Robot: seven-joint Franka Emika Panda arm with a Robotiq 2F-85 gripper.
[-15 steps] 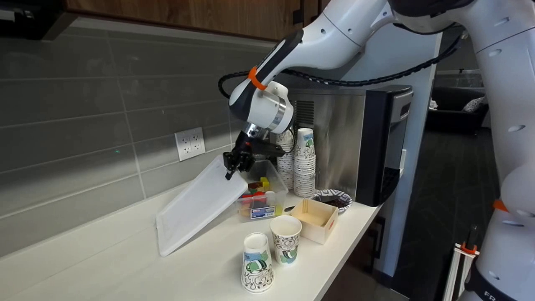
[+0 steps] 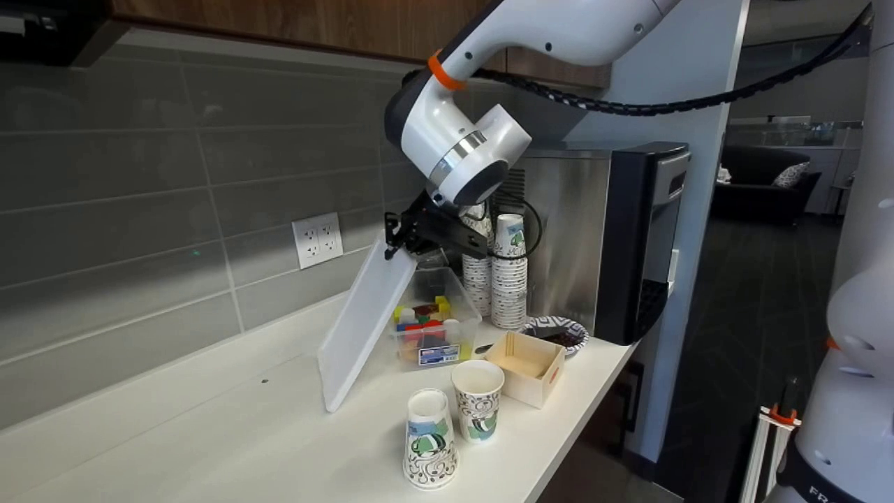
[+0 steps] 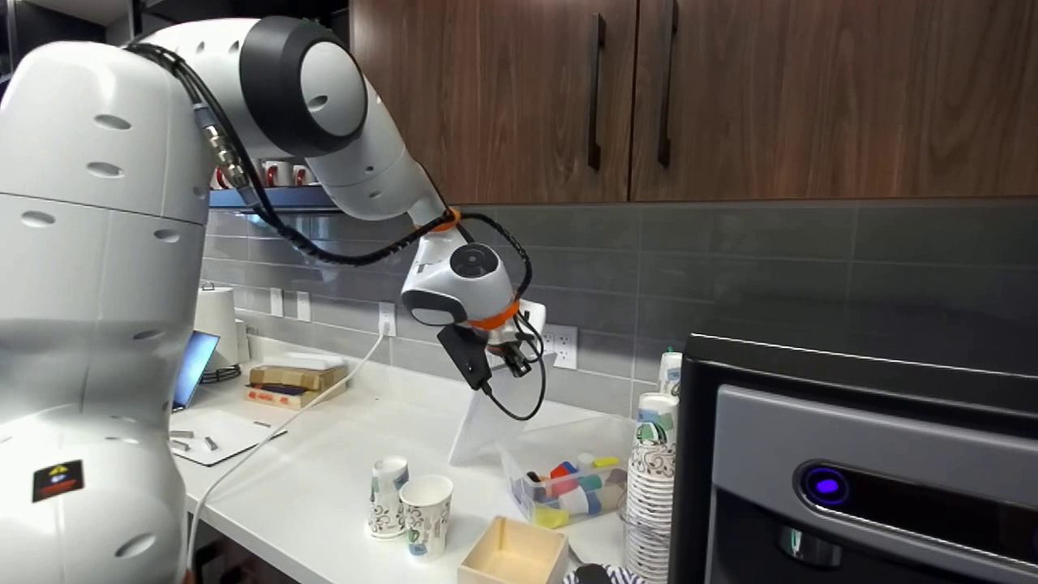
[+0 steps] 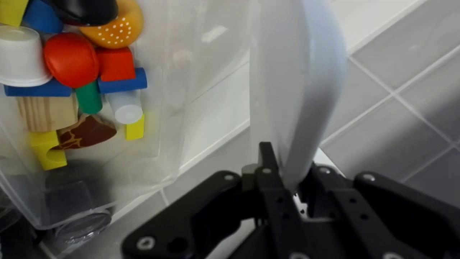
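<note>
A flat white panel (image 2: 362,331), which looks like a lid, stands steeply tilted over the counter, its low edge on or just above the surface. My gripper (image 2: 400,239) is shut on its upper edge; in the wrist view the gripper has the white panel (image 4: 297,86) pinched between its dark fingers. Beside the panel is a clear plastic bin (image 2: 437,323) of colorful toy pieces, its top uncovered. From the other side, part of the panel (image 3: 486,418) shows below the gripper (image 3: 513,362), behind the bin (image 3: 564,467).
Two paper cups (image 2: 429,440) (image 2: 478,399) and a wooden box (image 2: 528,367) stand near the front edge. Tall cup stacks (image 2: 508,272), a patterned plate (image 2: 557,331) and a dispenser machine (image 2: 603,239) crowd the right. The tiled wall (image 2: 100,226) is close behind; the left counter is clear.
The panel has swung up from a shallower slant to a steeper one, its lower end shifting right toward the bin. My gripper has risen slightly and turned with it.
</note>
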